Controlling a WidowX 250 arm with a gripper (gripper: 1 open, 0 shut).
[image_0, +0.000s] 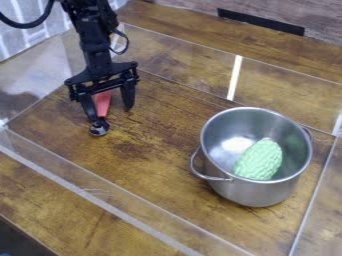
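My black gripper (102, 92) reaches down at the upper left, its fingers around a small object with a red handle (102, 103) and a dark, shiny end (98, 127) resting low near the wooden surface. Whether the fingers grip it is unclear. A steel pot (218, 131) stands at the right, holding a pale green, bumpy toy bitter melon (258, 161).
The wooden table (147, 180) is clear between the gripper and the pot. Clear plastic edges run along the left, bottom and back of the work area, with a white tape strip (235, 76) at the back.
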